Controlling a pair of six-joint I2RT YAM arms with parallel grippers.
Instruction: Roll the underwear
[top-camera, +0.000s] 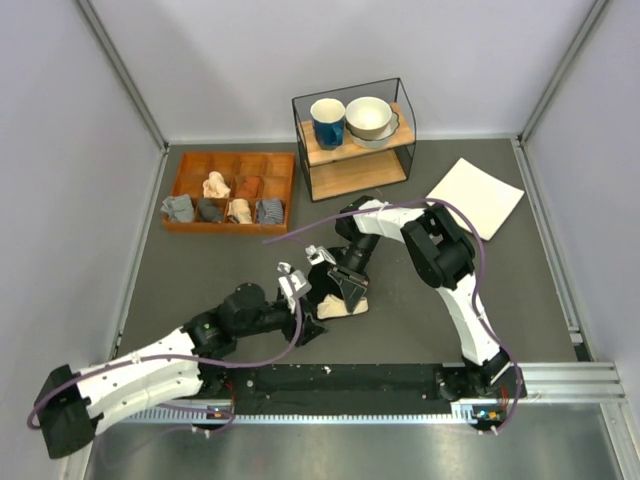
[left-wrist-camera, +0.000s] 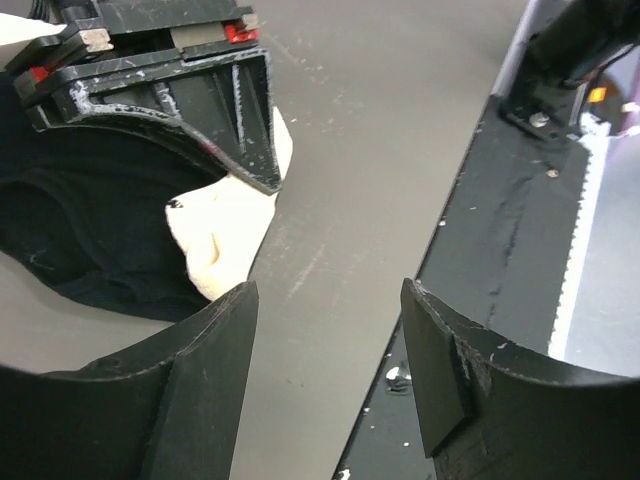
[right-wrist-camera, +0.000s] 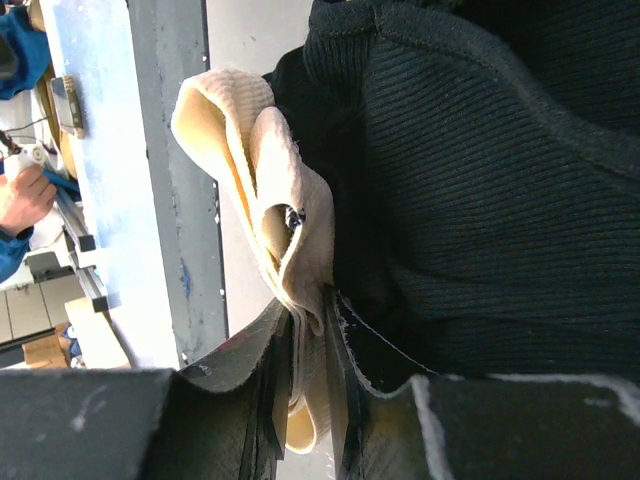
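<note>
The black underwear (right-wrist-camera: 480, 190) lies bunched on the grey table, its cream waistband (top-camera: 342, 307) towards the front edge. My right gripper has the folded cream band pinched in the narrow gap between its fingers. Seen from above, that gripper covers part of the cloth. My left gripper stands open just left of the garment, only bare table showing between its fingers. In the left wrist view, the right gripper's black fingers (left-wrist-camera: 170, 95) are over the cloth.
At the back left is a wooden divided box (top-camera: 280, 175) holding several folded cloths. A wire rack (top-camera: 355, 178) with a blue mug (top-camera: 328, 122) and bowls stands at the back. A white square sheet (top-camera: 477, 195) lies at the right. Free table surrounds the garment.
</note>
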